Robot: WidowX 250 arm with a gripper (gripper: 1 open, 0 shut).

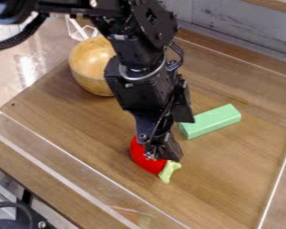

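A red object with a pale green tip point(150, 159) lies on the wooden table in the middle foreground. The black gripper point(155, 141) points down right over it, its fingers partly covering it. Whether the fingers touch it or how far apart they are is unclear.
A light green block point(211, 122) lies to the right of the gripper. A wooden bowl point(89, 69) stands behind the arm at the upper left, partly hidden. Bare table point(235, 174) is at the right and at the left. A wall runs along the back.
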